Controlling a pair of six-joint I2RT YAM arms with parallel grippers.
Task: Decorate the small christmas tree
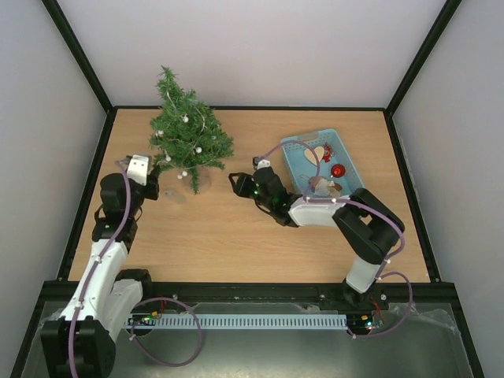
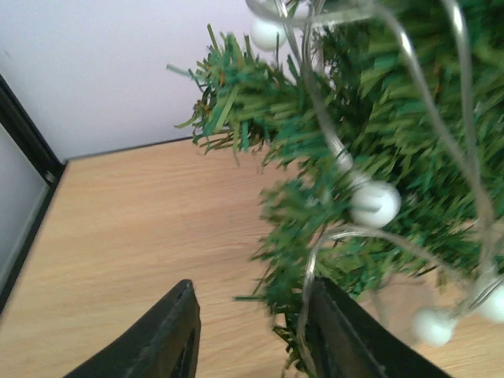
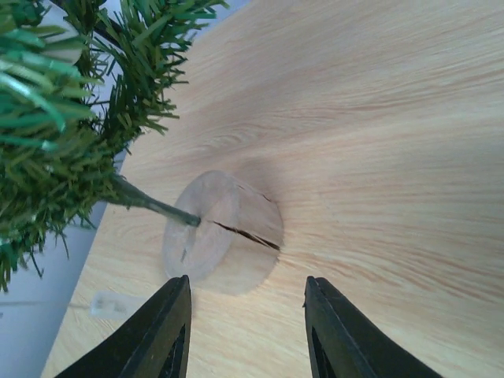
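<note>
The small green Christmas tree [image 1: 185, 130] stands at the back left of the table, with a clear garland and white beads [image 2: 374, 205] on its branches. Its round wooden base [image 3: 236, 228] shows in the right wrist view. To the left of the tree, my left gripper is open; a branch tip with a loop of garland [image 2: 311, 276] overlaps its right finger, and I cannot tell whether they touch. My right gripper stands open to the right of the base, with nothing between its fingers.
A blue basket [image 1: 352, 161] at the right holds a wooden heart [image 1: 315, 154], a red ball [image 1: 338, 170] and other ornaments, partly behind the right arm. A whitish translucent piece [image 3: 114, 305] lies near the tree's base. The middle front of the table is clear.
</note>
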